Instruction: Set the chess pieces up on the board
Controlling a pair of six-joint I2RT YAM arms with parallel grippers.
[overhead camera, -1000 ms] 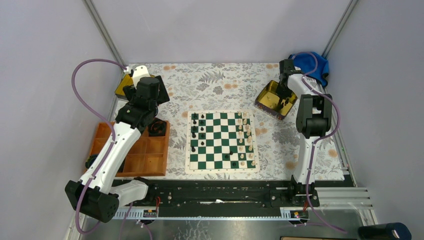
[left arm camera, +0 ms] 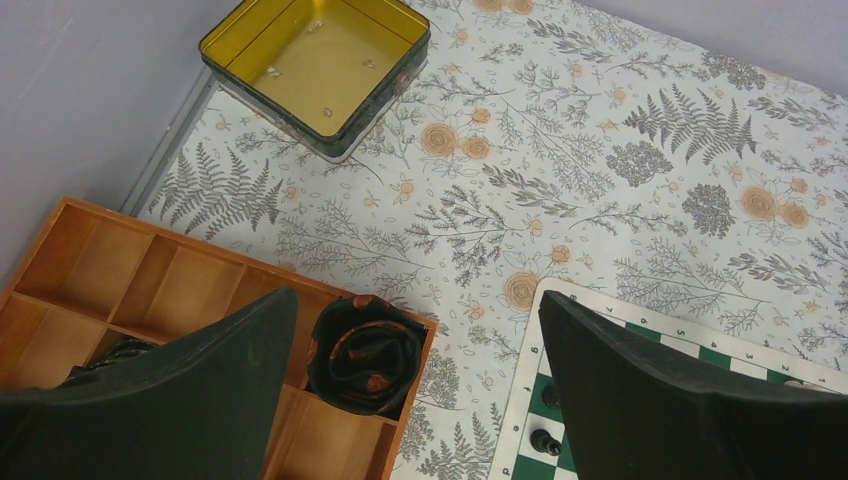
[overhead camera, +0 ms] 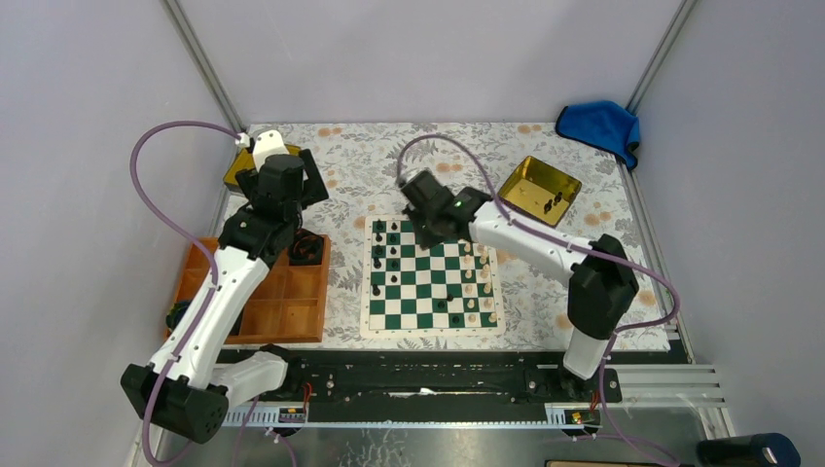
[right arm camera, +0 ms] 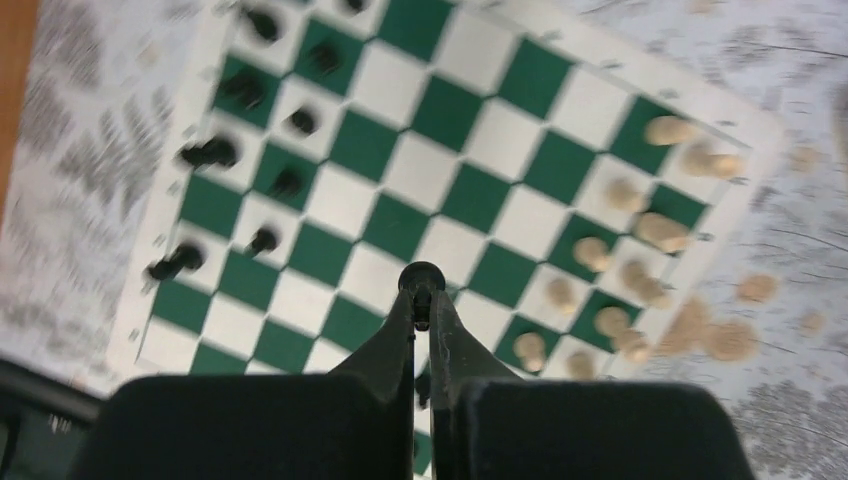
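A green and white chess board [overhead camera: 422, 277] lies mid-table. Black pieces [overhead camera: 376, 263] stand along its left side and pale pieces [overhead camera: 484, 273] along its right; a few dark ones [overhead camera: 449, 298] stand near the front right. My right gripper is shut on a black chess piece [right arm camera: 421, 275], held above the board and blurred by motion; which piece it is I cannot tell. Off to the back left, behind the wooden box, my left gripper is open with nothing between its fingers.
At the back right, a gold tin [overhead camera: 533, 199] holds a few dark pieces. An orange wooden compartment box [overhead camera: 326, 292] is left of the board, with another gold tin [left arm camera: 340, 135] behind it. A blue cloth [overhead camera: 598, 126] hangs in the back right corner.
The right gripper, shut on the black piece, has risen out of the right gold tin and swung left over the board. The left arm has shifted only slightly.
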